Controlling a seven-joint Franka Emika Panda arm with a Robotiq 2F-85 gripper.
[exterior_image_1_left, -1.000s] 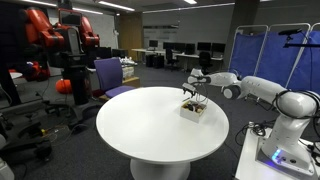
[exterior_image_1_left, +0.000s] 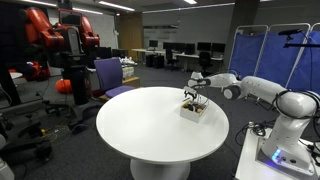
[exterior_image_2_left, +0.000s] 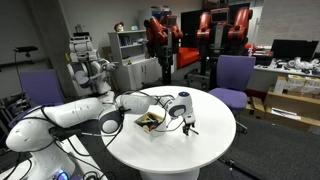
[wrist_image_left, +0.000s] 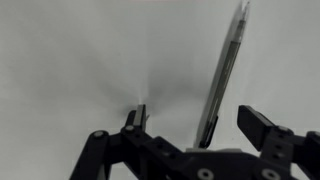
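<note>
In the wrist view a slim pen (wrist_image_left: 225, 75) with a clear barrel and dark ends lies slanted on the white tabletop. My gripper stands open above the table, one finger on each side of the picture. The pen's lower end runs down between the fingers, nearer the right one, and nothing is gripped. From the second exterior view, the gripper (exterior_image_2_left: 188, 128) points down at the table beside an open box (exterior_image_2_left: 152, 122). The pen is too small to make out clearly in the exterior views.
The box (exterior_image_1_left: 193, 111) holds several small items and stands close to the gripper, on the arm's side of the round white table (exterior_image_1_left: 140, 125). Most of the tabletop is bare. A purple chair (exterior_image_2_left: 234, 75) stands beyond the table.
The gripper and the front of the arm have come down a little towards the table. The box has stayed in place.
</note>
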